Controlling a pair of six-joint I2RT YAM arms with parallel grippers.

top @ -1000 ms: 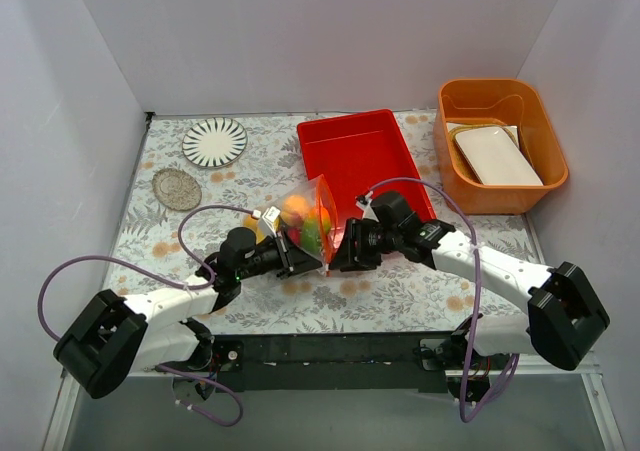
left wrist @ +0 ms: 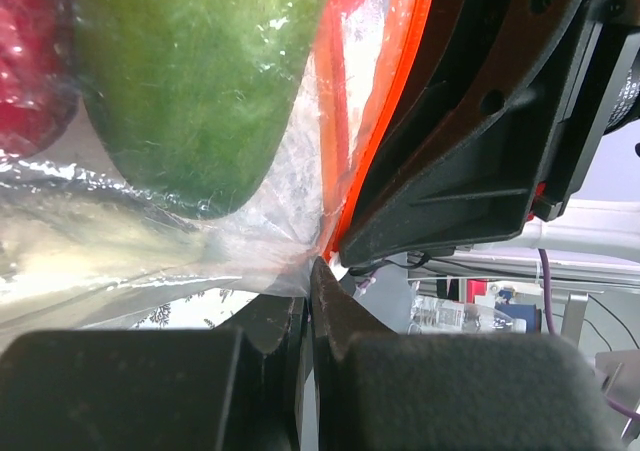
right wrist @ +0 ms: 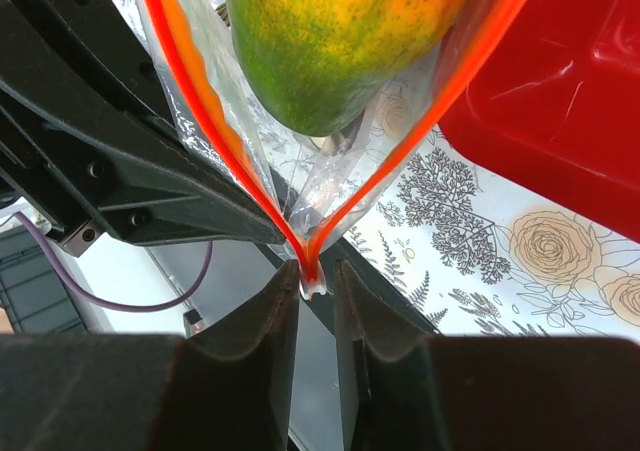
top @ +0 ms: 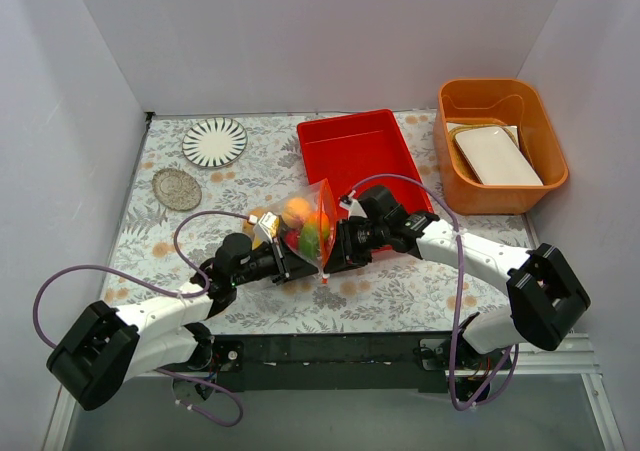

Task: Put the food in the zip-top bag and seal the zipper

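The clear zip bag [top: 305, 221] with orange zipper holds food: a green-yellow mango [right wrist: 340, 41], a green item [left wrist: 190, 81], red fruit [left wrist: 25, 66] and orange fruit. My left gripper is shut at the bag's lower edge beside the zipper end; bag film meets its fingertips. My right gripper is at the lower corner where both zipper strips [right wrist: 395, 156] meet, its fingertips slightly apart around the white zipper end. The bag's mouth is open above that corner.
A red tray [top: 350, 146] lies behind the bag, an orange bin [top: 530, 121] with a white board at back right. A striped plate [top: 214, 131] and round mat [top: 176, 178] sit back left. The front table is clear.
My right gripper and arm have moved slightly left, closer to the bag's corner. The left arm and bag have shifted only slightly.
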